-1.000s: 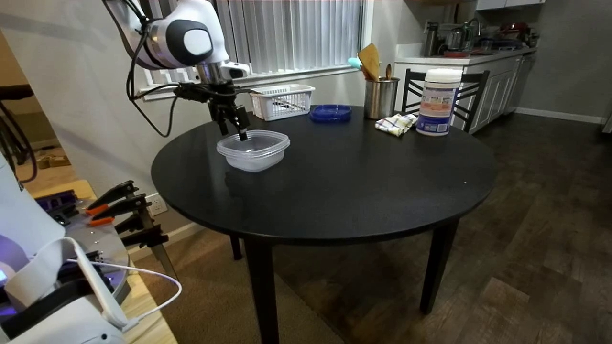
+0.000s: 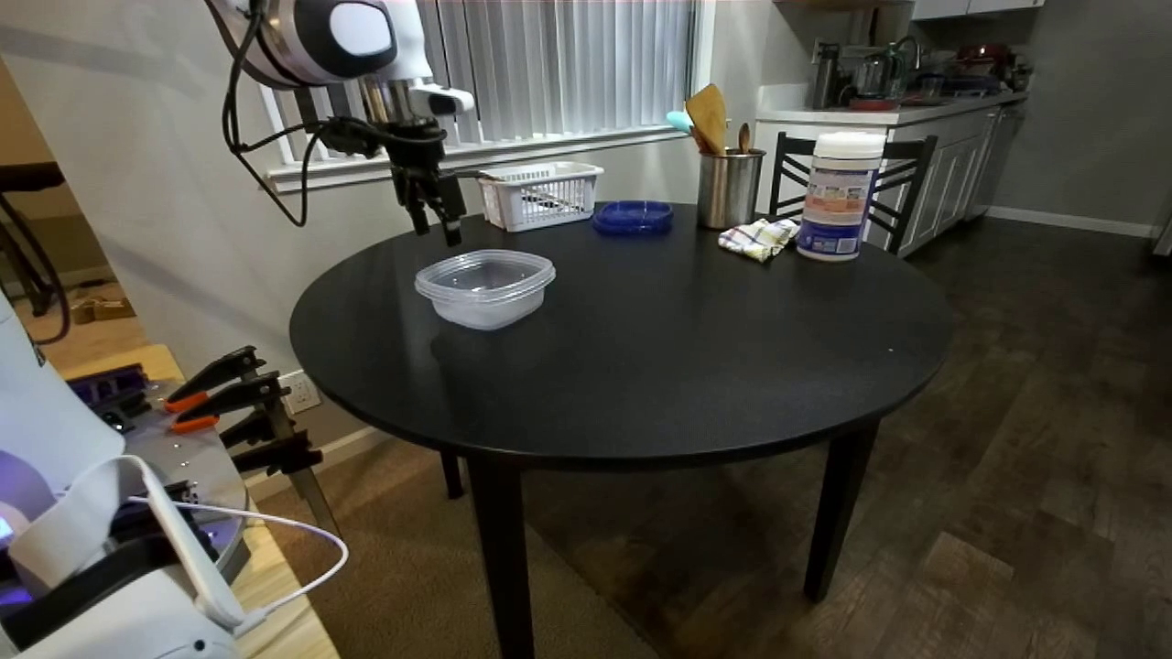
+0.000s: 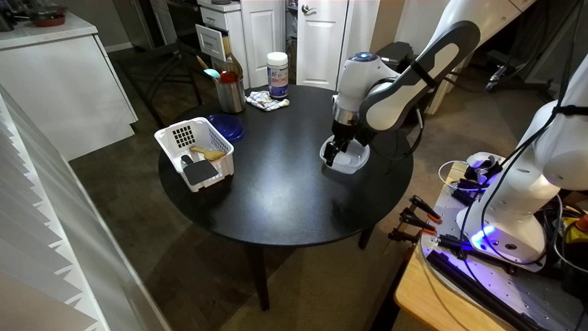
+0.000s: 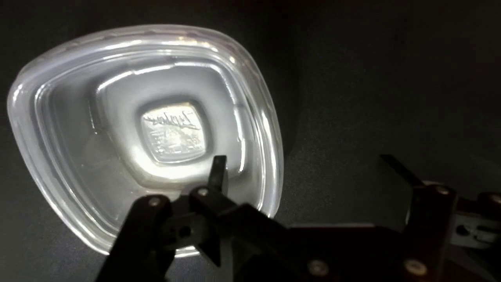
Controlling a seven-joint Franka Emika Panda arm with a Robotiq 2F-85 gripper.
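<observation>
On the black round table stands a clear plastic container [image 2: 484,291], open at the top and empty inside. From above, in the wrist view, the same container [image 4: 173,134] fills the left half and embossed lettering shows on its floor. My gripper is open, its fingers wide apart. One finger appears over the container's interior, while the other is over bare table to the right. Seen from the side, my gripper [image 2: 437,225] hangs above the container's rim level with nothing between its fingers. In the second exterior view the gripper [image 3: 331,157] partly covers the container [image 3: 353,159].
A white basket [image 3: 224,146] holds utensils. Nearby are blue lids or dishes [image 2: 633,218], a metal utensil holder [image 2: 730,189], a checked cloth [image 2: 758,238] and a wipes canister [image 2: 841,198]. The front and middle of the table [image 2: 681,351] are clear.
My gripper has risen and shifted slightly left in the first exterior view, away from the container. The container has stayed in place.
</observation>
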